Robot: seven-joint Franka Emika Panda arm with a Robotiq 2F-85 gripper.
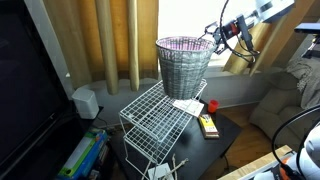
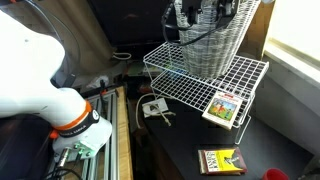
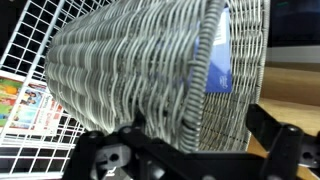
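Note:
A grey woven basket (image 1: 183,70) with a pinkish inside stands upright on the white wire rack (image 1: 148,118). From the right, my gripper (image 1: 214,40) reaches to the top of the basket. In the wrist view the basket's rim (image 3: 205,60) passes through the gap of my gripper, whose fingers are open with one finger on each side of the wall. Whether a finger touches the weave cannot be told. Something blue (image 3: 220,60) shows inside the basket. Exterior view 2 shows only the basket's lower part (image 2: 208,50).
A colourful card or packet (image 2: 223,108) lies on the rack's lower part. On the dark tabletop are a yellow-and-red box (image 2: 221,161) and a red cup (image 1: 212,105). Books (image 1: 85,160) lie at the left, near a black screen (image 1: 35,80).

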